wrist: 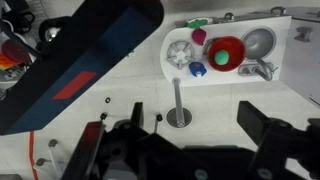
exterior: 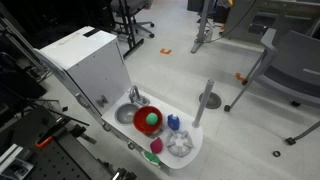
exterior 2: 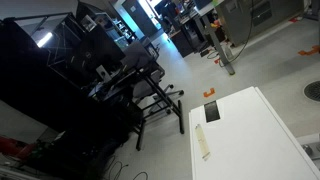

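My gripper is open in the wrist view, its two dark fingers wide apart with nothing visible between them. Beyond it lies a white toy kitchen counter. A red bowl sits there with a green round item inside, beside a grey sink with a faucet. Close to the bowl are a blue item, a pink-red item and a green-and-white item. A white burner ring is at the counter's end. Exterior view 2 does not show the counter.
A grey post rises at the counter's edge. The tall white cabinet stands at the counter's left. A grey chair is at the right. Open floor lies between the post and chair.
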